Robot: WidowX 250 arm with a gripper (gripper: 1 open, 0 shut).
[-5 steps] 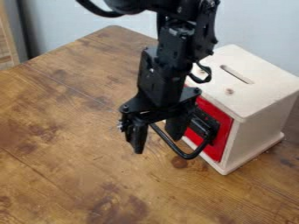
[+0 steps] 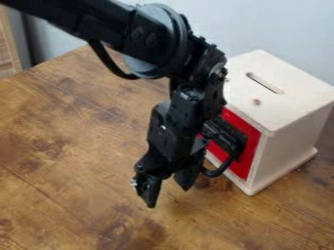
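My black gripper [image 2: 167, 187] hangs low over the wooden table [image 2: 65, 176], left of a pale wooden box [image 2: 280, 103] with a slot in its top and a red front [image 2: 243, 156]. Its two fingers point down and stand apart, with nothing visible between them. The gripper's body and cable hide part of the red front.
Bare table stretches to the left and toward the front. A plain wall stands behind, with a wooden edge at the far upper left.
The arm has shifted left and its gripper has moved lower, slightly away from the viewer's right. The box has not visibly moved.
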